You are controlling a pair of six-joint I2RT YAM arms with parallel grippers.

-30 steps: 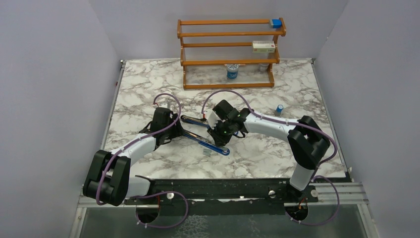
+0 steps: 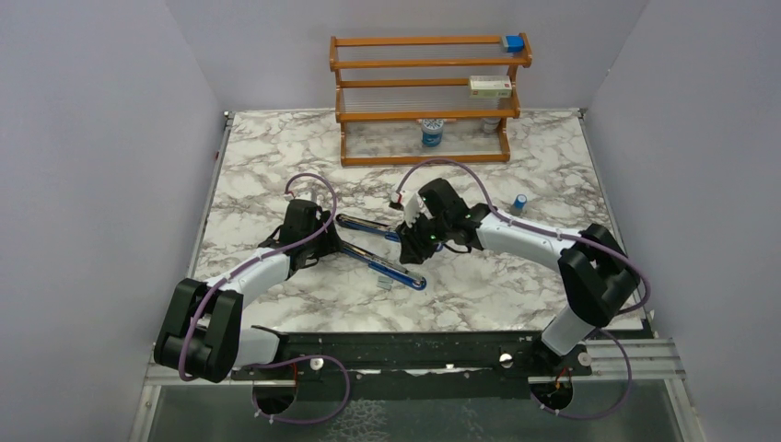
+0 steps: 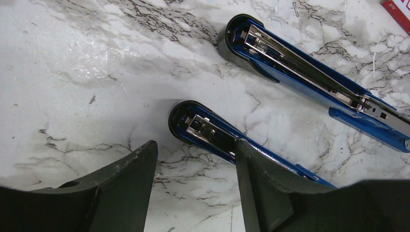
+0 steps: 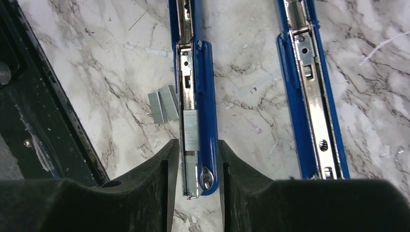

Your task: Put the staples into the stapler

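Observation:
Opened flat on the marble table lies the nearer blue stapler (image 2: pixel 398 273). A grey staple strip (image 4: pixel 191 130) rests in its metal channel, in the right wrist view. Two more staple strips (image 4: pixel 163 104) lie on the table beside it. My left gripper is over the stapler's head end with its fingers apart; one finger covers part of the stapler's body. Whether it touches cannot be told. My right gripper hangs open above the other end, nothing held. A second opened stapler (image 4: pixel 314 96) lies alongside, farther back.
A wooden rack (image 2: pixel 425 116) with a few containers stands at the back. One small blue-topped item (image 2: pixel 519 203) is at the right. A red box corner (image 3: pixel 399 14) shows in the left wrist view. The table's left and far right areas are clear.
My right arm has drawn back to the right, away from the nearer stapler, uncovering more of its end. My left arm and the staplers show no visible movement.

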